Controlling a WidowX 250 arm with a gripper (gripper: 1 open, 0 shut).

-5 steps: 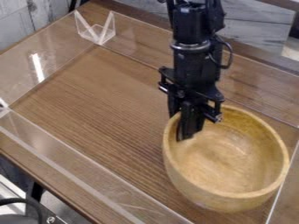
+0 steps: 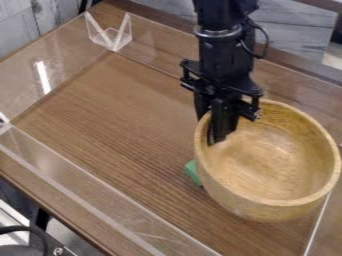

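Observation:
The black robot arm (image 2: 225, 50) reaches down from the top centre. Its gripper (image 2: 218, 122) is shut on the left rim of a large tan bowl (image 2: 274, 175), which is tilted at the right of the table. A small green object (image 2: 193, 171) shows partly from behind the bowl's left side; the rest of it is hidden.
The wooden table (image 2: 100, 140) is bare across the middle and left, bordered by clear edging. A clear V-shaped piece (image 2: 110, 32) stands at the back left. A grey-white panel lies behind at the top right.
The gripper and bowl have moved a little up and to the right, uncovering part of the green object beside the bowl.

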